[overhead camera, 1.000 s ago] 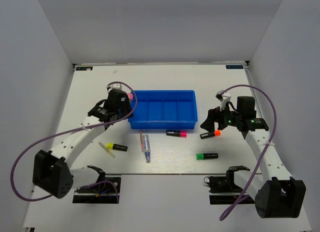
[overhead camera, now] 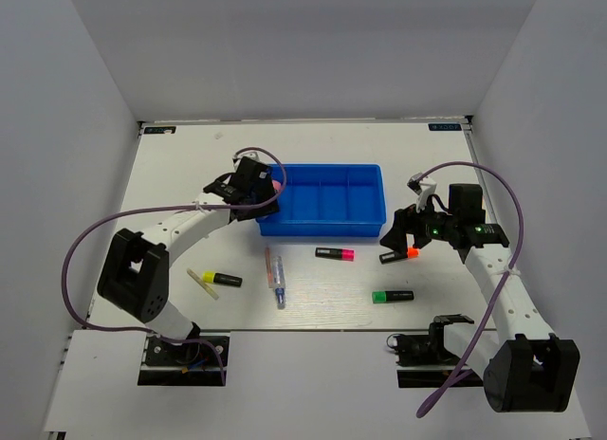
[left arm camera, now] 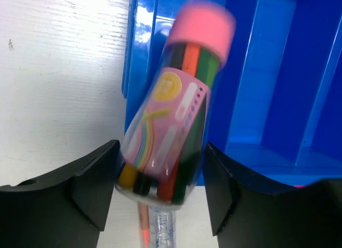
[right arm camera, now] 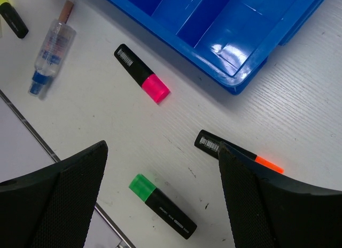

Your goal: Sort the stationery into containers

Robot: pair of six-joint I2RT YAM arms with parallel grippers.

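Note:
A clear tube of coloured pens with a pink cap [left arm camera: 200, 29] sits between the fingers of my left gripper, which is shut on it. The tube is tilted over the left end of the blue divided tray [overhead camera: 365, 201]; in the top view the arm hides most of it. My right gripper is open and empty above the table's right side. Beneath it lie a green-capped highlighter [right arm camera: 165, 209] and an orange-capped one [right arm camera: 235, 150], partly behind a finger. A pink-capped highlighter [right arm camera: 140, 71] lies in front of the tray.
Left of centre are a clear bottle with a blue tip [overhead camera: 278, 279], a thin brown stick [overhead camera: 268, 266], a yellow-capped highlighter [overhead camera: 222, 279] and a pale stick [overhead camera: 202, 284]. The tray compartments in view look empty. Table behind the tray is clear.
My left gripper has moved right with the tube, over the tray's left end. The tray has shifted right and, lately, slightly back. The right arm stays put.

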